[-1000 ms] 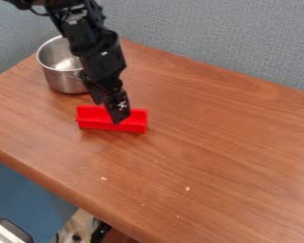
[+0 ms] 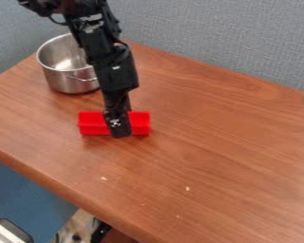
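A red rectangular block [image 2: 94,123] lies on the wooden table, left of centre in the camera view. My black gripper [image 2: 118,126] is lowered onto it from above, its tips at the middle of the block and hiding part of it. The gripper is open; the frame does not show clearly where each finger stands against the block. A steel pot [image 2: 60,65] sits behind the block, partly hidden by my arm.
The wooden table [image 2: 224,161] is clear to the right and in front. Its near edge slants across the lower left, in front of the block, with blue floor below. A grey wall stands behind.
My gripper has moved slightly right and down onto the block, standing more upright. The block has shifted very slightly right and down in the view.
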